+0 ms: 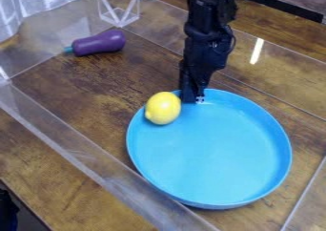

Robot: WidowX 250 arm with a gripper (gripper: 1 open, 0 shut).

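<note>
A large blue plate (216,154) lies on the wooden table, with a yellow round object (162,108) resting on its left part near the rim. My black gripper (193,90) reaches down from the top to the plate's back rim, just behind and right of the yellow object. It appears shut, with the plate's thin back rim held between its fingers; the tips are small and dark.
A purple eggplant-like toy (99,43) lies at the upper left. The wooden table (76,82) is clear between it and the plate and to the right of the arm. Clear walls border the workspace at left and bottom.
</note>
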